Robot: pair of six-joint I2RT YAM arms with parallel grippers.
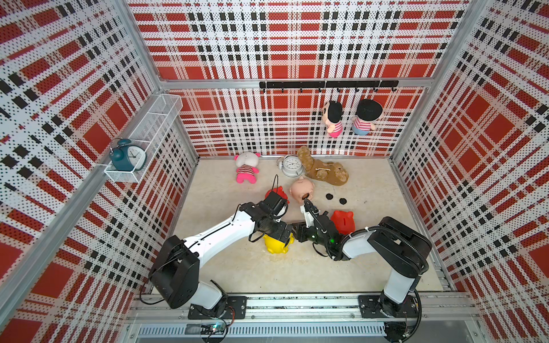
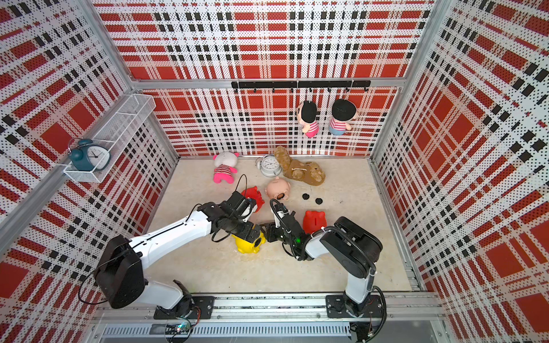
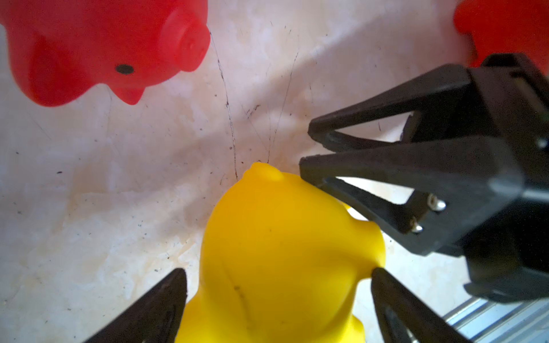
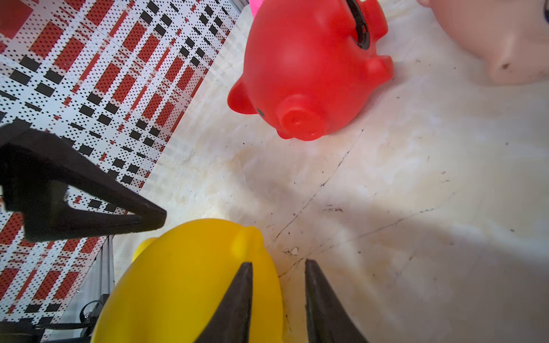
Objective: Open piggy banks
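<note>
The yellow piggy bank (image 1: 276,243) sits front-centre beneath both grippers. My left gripper is open around its body, the fingers blurred at the lower edge of the left wrist view. My right gripper reaches in from the right, its tips just above the pig's upper edge, slightly apart with nothing visibly between them. In the right wrist view its blurred fingers stand beside the yellow body. A red piggy bank (image 4: 297,68) lies behind, a second red one (image 1: 342,221) to the right, and a pink one (image 2: 278,187) at the back.
Two black discs (image 1: 329,196) lie right of the pink bank. Plush toys (image 1: 246,167) and a silver clock (image 2: 268,164) line the back. The front corners of the tabletop (image 1: 211,263) are clear.
</note>
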